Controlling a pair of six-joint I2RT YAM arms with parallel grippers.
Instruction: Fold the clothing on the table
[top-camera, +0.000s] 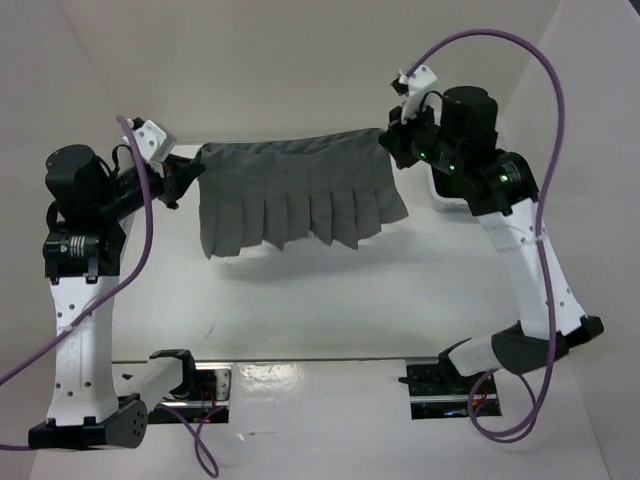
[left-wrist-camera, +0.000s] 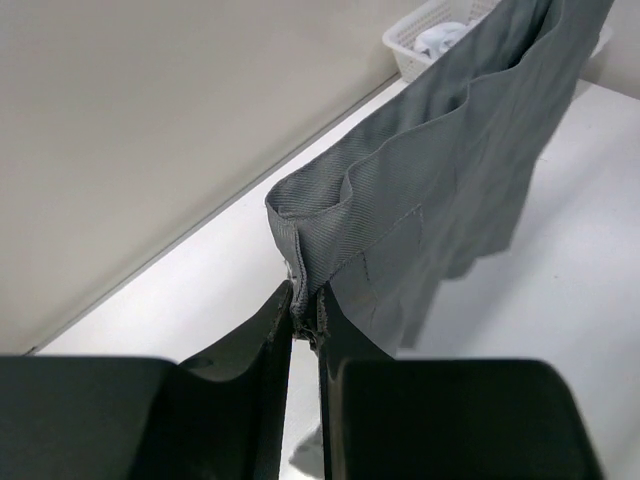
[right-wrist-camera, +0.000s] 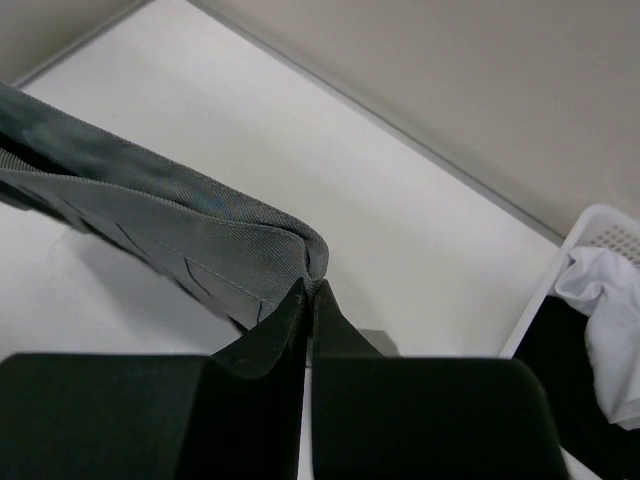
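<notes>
A grey pleated skirt (top-camera: 295, 190) hangs stretched between my two grippers above the white table, its waistband nearly straight and its pleated hem toward the front. My left gripper (top-camera: 200, 165) is shut on one end of the waistband; in the left wrist view the skirt's folded corner (left-wrist-camera: 310, 235) rises from between the fingertips. At the other end my right gripper (top-camera: 388, 142) is shut on the opposite waistband corner, and the right wrist view shows that cloth (right-wrist-camera: 270, 250) pinched at the tips. The waistband's two layers stand slightly apart near the left gripper.
A white basket (right-wrist-camera: 555, 275) with white cloth (right-wrist-camera: 605, 330) and something black inside stands at the back right, partly hidden by the right arm from above. Bare white table (top-camera: 320, 310) lies in front of the skirt. A wall rises behind.
</notes>
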